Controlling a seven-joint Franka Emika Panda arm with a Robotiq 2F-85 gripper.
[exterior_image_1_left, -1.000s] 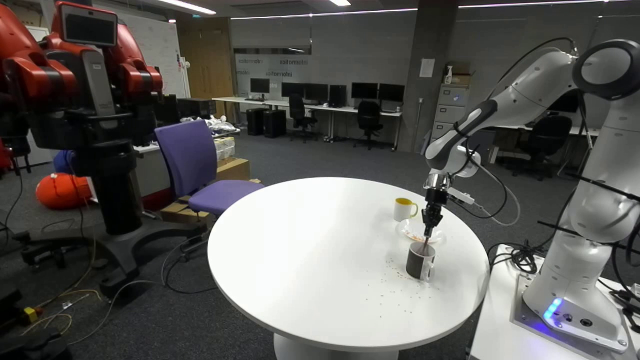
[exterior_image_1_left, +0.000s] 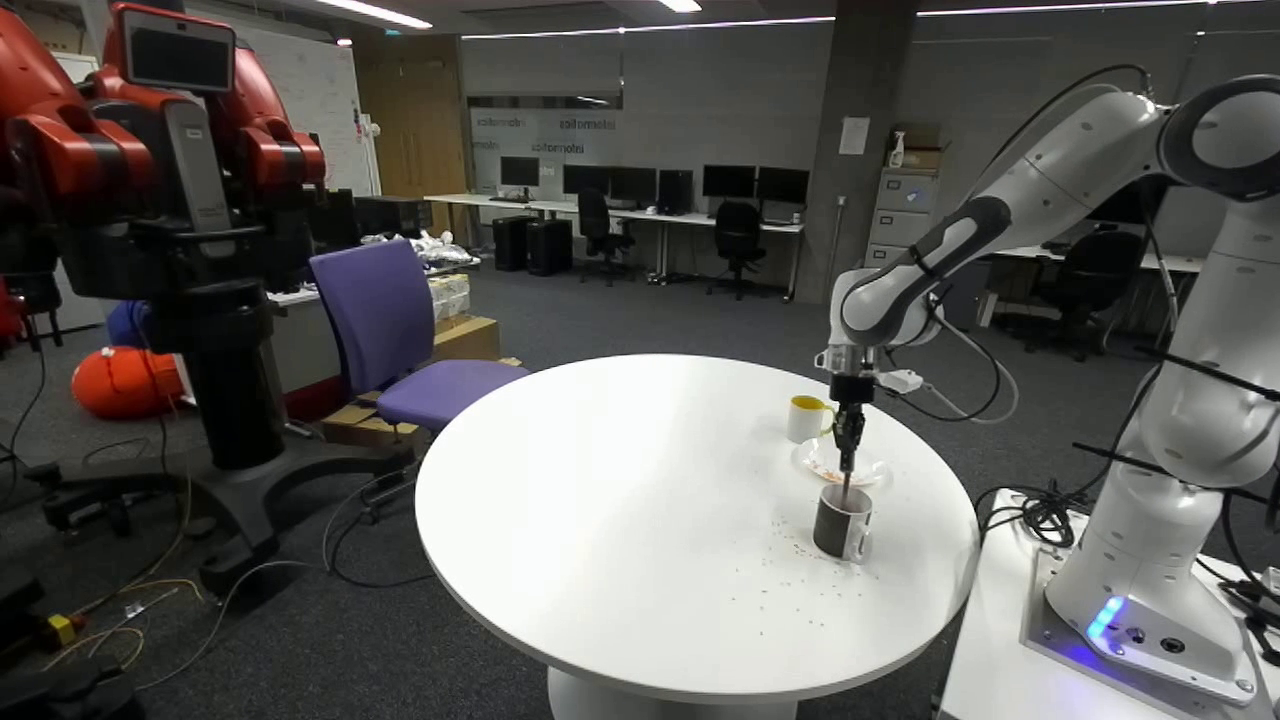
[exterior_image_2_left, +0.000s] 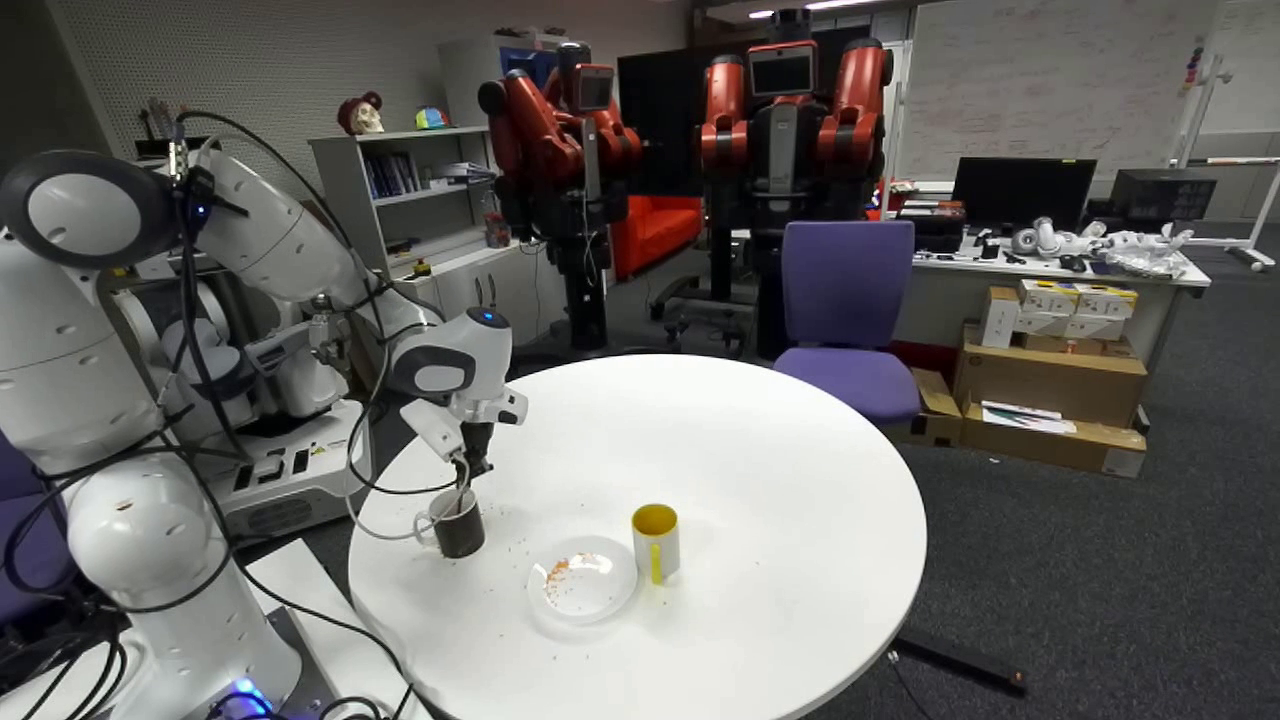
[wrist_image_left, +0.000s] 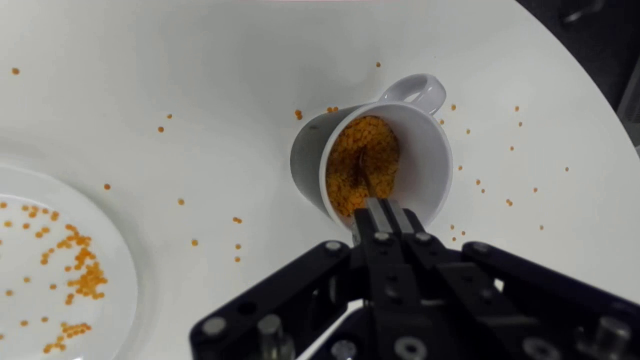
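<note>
In the wrist view my gripper is shut on a thin dark utensil (wrist_image_left: 366, 174), perhaps a spoon. Its lower end dips into small orange grains (wrist_image_left: 354, 150) inside a mug (wrist_image_left: 429, 159). This mug is white within, has a dark grey side, and stands upright on the table in exterior view 1. From exterior view 1, the gripper (exterior_image_1_left: 847, 462) points down just above the mug's rim. The utensil's far end is buried or too dark to make out.
A white plate (exterior_image_2_left: 612, 606) with scattered orange grains lies near the dark mug. Beside it stands a white mug, yellow inside (exterior_image_2_left: 665, 554). Loose grains dot the round white table (exterior_image_1_left: 600, 480), whose left half is clear. A purple chair (exterior_image_1_left: 378, 318) stands behind.
My gripper has swung slightly left in exterior view 1 and stands more upright. The utensil has shifted within the mug, and more of the grains show from the wrist. The gripper stays shut.
</note>
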